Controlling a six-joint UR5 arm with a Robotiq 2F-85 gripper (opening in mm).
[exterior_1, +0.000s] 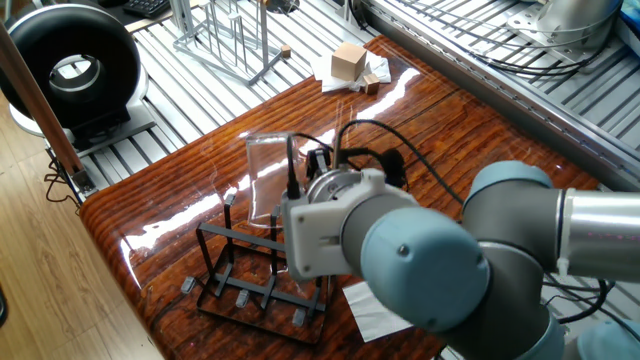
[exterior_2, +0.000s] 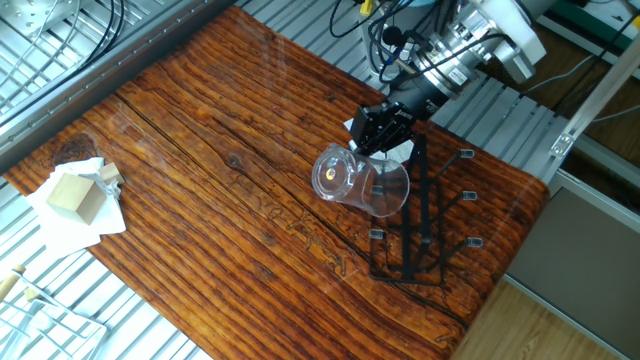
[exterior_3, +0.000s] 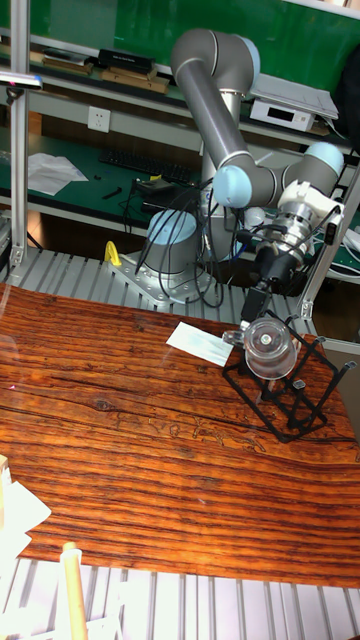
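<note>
A clear cup hangs on its side or strongly tilted by the black rack, overlapping part of it in the second view. My gripper is shut on the cup at its near side; the exact grip spot is hard to make out. In the third view, the round end of the cup faces the camera, with the gripper just above it. The first view shows the cup left of my wrist, which hides the fingers. The rack has upright posts with grey tips.
A white sheet lies beside the rack. A wooden block and a smaller one sit on white paper at the table's far edge. Beyond that edge stands a grey wire rack. The middle of the wooden table is clear.
</note>
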